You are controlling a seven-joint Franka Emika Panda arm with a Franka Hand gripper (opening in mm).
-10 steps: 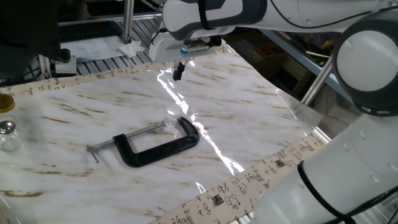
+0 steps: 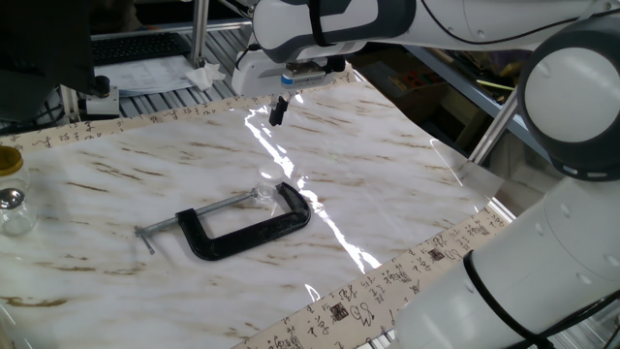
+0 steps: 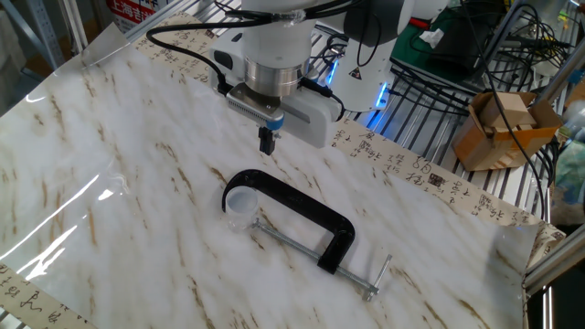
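Note:
A black C-clamp (image 2: 254, 233) with a silver screw lies on the marbled tabletop; in the other exterior view the clamp (image 3: 306, 208) is near the middle. At the end of its screw, within the frame's opening, is a small clear round cup or jar (image 3: 241, 205), faint as a clear shape (image 2: 270, 183) in the first view. Whether the screw touches it, I cannot tell. Above the table, apart from both, hangs my gripper (image 2: 279, 111). Its dark fingers (image 3: 266, 140) look pressed together, with nothing seen between them.
Clear jars, one with a yellow lid (image 2: 10, 161), stand at the table's left edge in the first view. Beyond the table are a keyboard (image 2: 140, 47) and a cardboard box (image 3: 507, 132). Wide bare tabletop (image 3: 119, 183) surrounds the clamp.

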